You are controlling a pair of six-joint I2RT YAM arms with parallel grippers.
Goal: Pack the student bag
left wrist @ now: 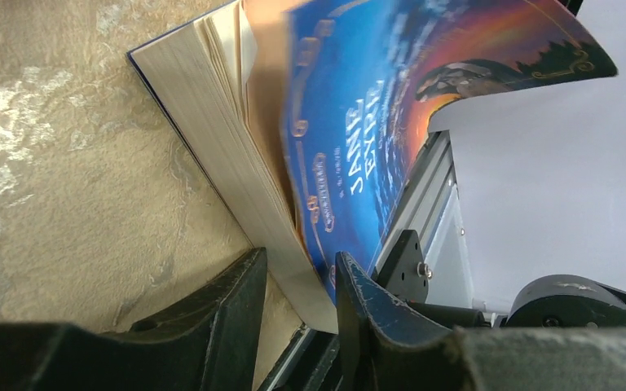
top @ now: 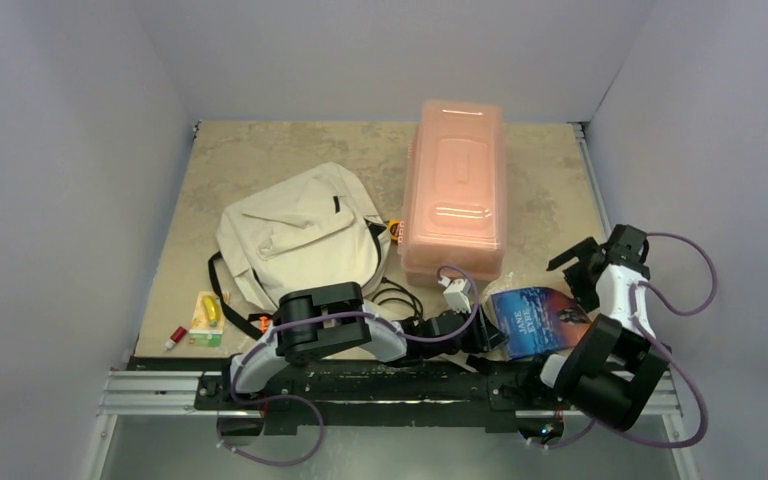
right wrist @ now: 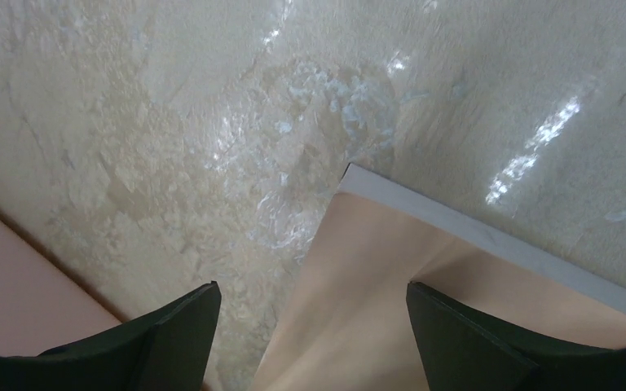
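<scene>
A blue book with a sunset cover [top: 535, 320] lies at the front right of the table, its cover skewed and its far left pages bare. In the left wrist view, the cover [left wrist: 359, 155] curls up off a peach-coloured page, with the page block [left wrist: 220, 130] below. My left gripper is shut on the book's near end. Above the book's far part, my right gripper stands open; the peach page and a pale edge [right wrist: 489, 236] show below it, not gripped. A cream bag [top: 300, 230] lies flat at left.
Behind the book stands a large pink lidded box [top: 455, 190]. Black cables [top: 397, 292] lie left of it. A red glue stick [top: 176, 337] and a yellow item in a packet [top: 209, 312] sit at the front left. The back left of the table is clear.
</scene>
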